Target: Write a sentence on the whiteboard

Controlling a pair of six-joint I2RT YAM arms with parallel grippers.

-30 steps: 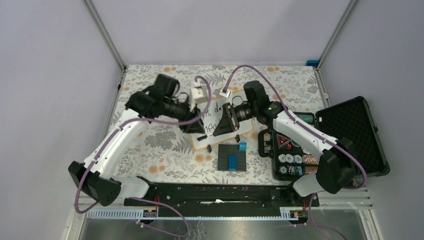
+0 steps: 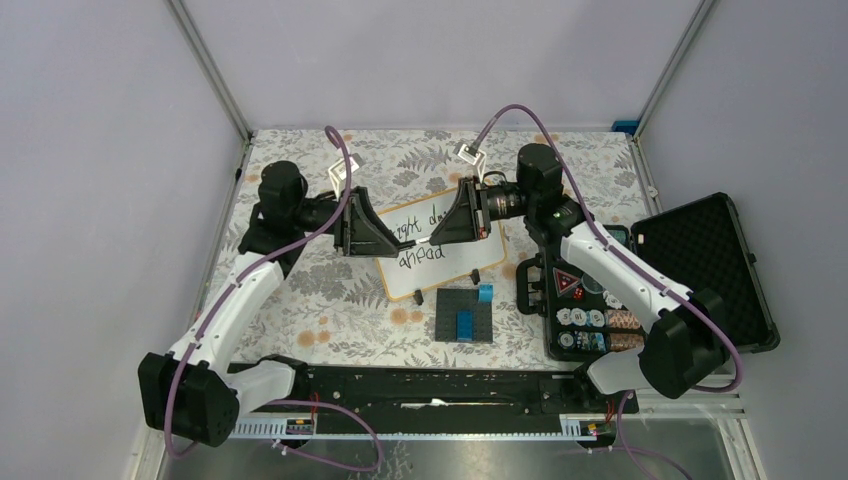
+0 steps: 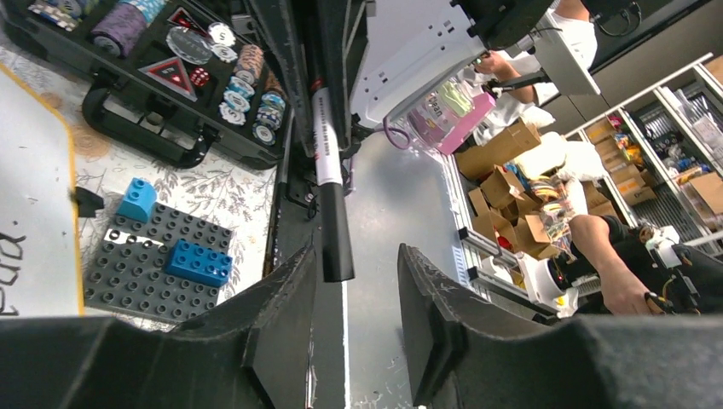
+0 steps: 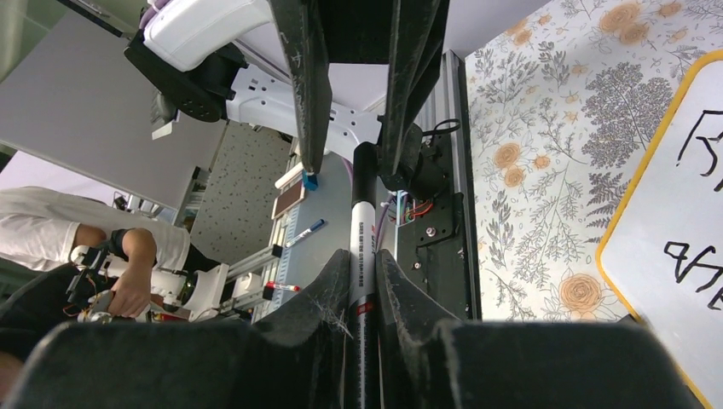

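The whiteboard (image 2: 440, 268) lies on the floral cloth with black handwriting, "ahead" on its lower line. Above it my right gripper (image 2: 433, 241) is shut on the white marker (image 4: 363, 247), whose black-capped end (image 3: 336, 230) points toward the left arm. My left gripper stands open around that end, its fingers (image 3: 290, 298) spread with a gap on each side. In the right wrist view, the left fingers (image 4: 306, 94) straddle the cap; whether either one touches it I cannot tell.
Below the board sits a grey baseplate (image 2: 448, 325) with blue bricks (image 2: 465, 325). An open black case (image 2: 590, 318) of poker chips stands at the right. Small black pieces (image 2: 418, 297) sit along the board's lower edge. The cloth at left is clear.
The left gripper has come to the marker's capped end. The right gripper rose and went right, still holding the marker.
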